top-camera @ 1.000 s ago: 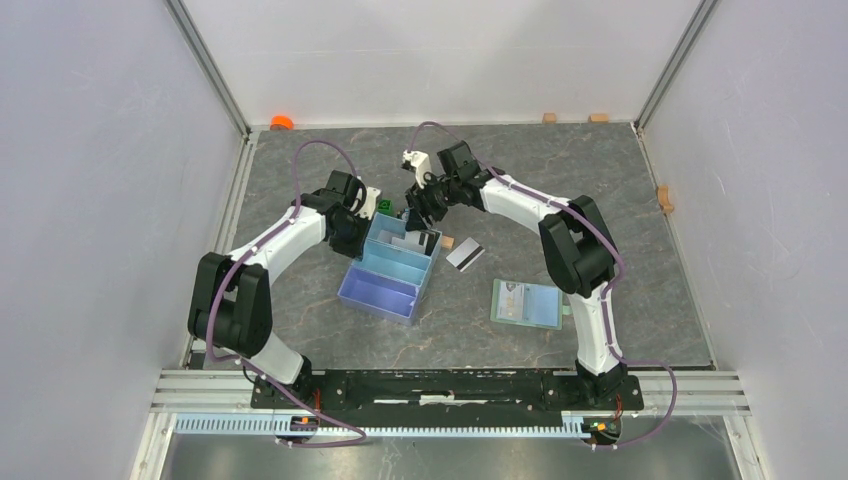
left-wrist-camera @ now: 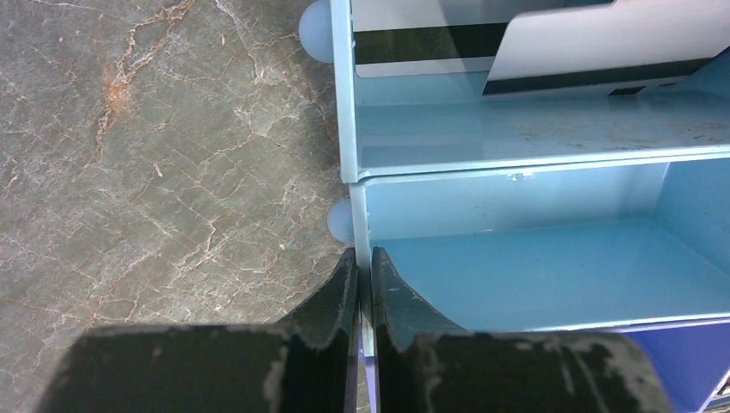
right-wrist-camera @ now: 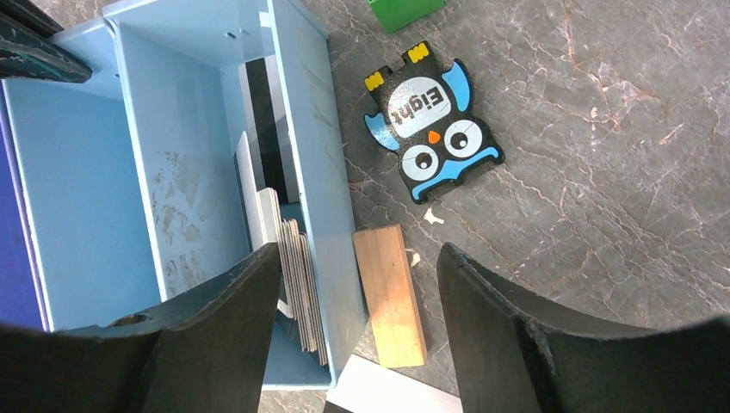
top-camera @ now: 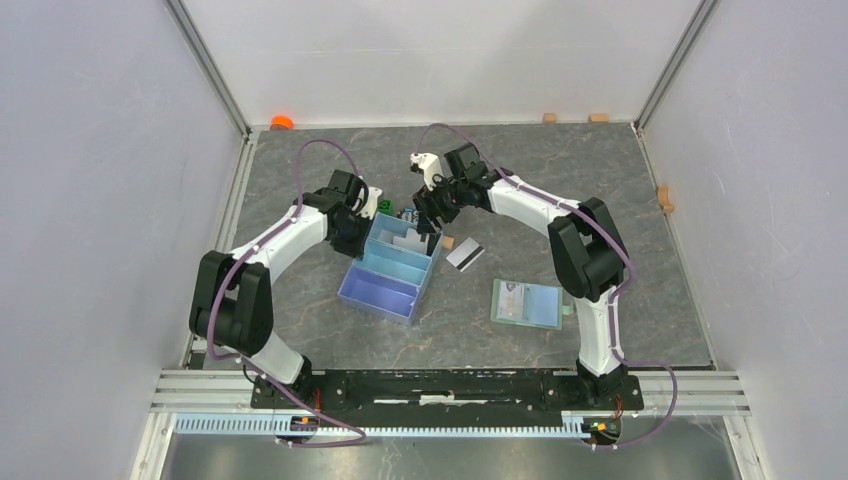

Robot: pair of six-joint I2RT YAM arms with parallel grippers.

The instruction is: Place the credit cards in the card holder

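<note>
A blue and purple box [top-camera: 389,290] with three compartments stands left of the table's middle. Several white cards with dark stripes lean in its far compartment, and a stack of cards [right-wrist-camera: 297,271] stands on edge there. On the table to its right lies a loose card [top-camera: 465,254]. My left gripper is shut on the box's left side wall. Above the card compartment my right gripper has its fingers spread, one over the card stack and the other outside the box wall. It holds nothing that I can see; whether a finger touches the cards cannot be told.
Beside the box's far wall lie a wooden block [right-wrist-camera: 392,297], an owl figure [right-wrist-camera: 435,120] and a green block [right-wrist-camera: 400,10]. A flat green-edged item [top-camera: 527,303] lies at the right front. Much of the table's right side is free.
Over the last second my right gripper has shifted slightly right and nearer the front, along the card compartment. The left gripper and the box stay in place.
</note>
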